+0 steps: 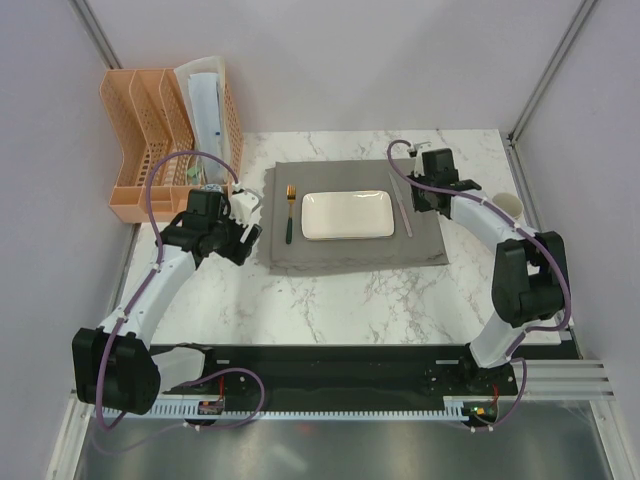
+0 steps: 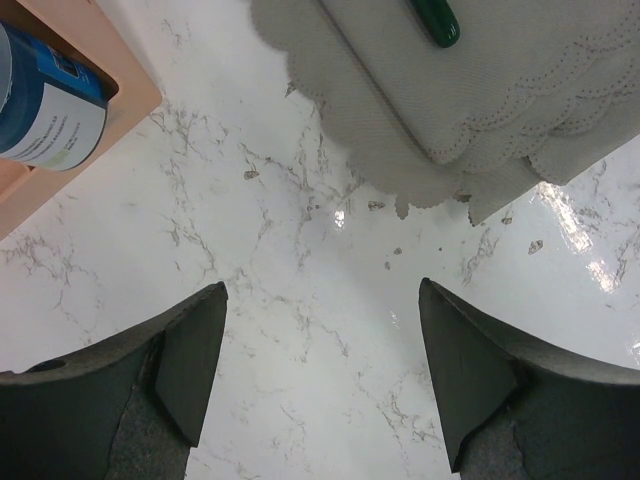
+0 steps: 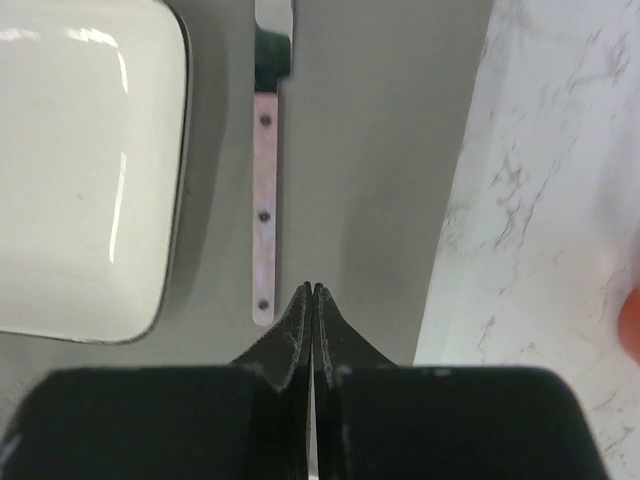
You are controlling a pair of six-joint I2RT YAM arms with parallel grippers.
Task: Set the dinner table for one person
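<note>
On the grey placemat (image 1: 335, 258) lies a cream rectangular plate (image 1: 347, 215). Left of the plate is a fork (image 1: 290, 210) with a dark green handle, whose end (image 2: 438, 22) shows in the left wrist view. To the plate's right rests a knife (image 1: 402, 208); its pinkish riveted handle (image 3: 264, 200) lies flat on the mat. My right gripper is shut, nothing showing between its tips, just beyond the handle's end in view. Over bare marble left of the mat, my left gripper has its fingers well apart with nothing between them.
A peach slotted rack (image 1: 150, 120) stands at the back left, holding a blue labelled container (image 2: 55, 125) and a pale upright item (image 1: 207, 115). At the right, a beige cup (image 1: 508, 206) is partly behind my right arm. The front marble strip is clear.
</note>
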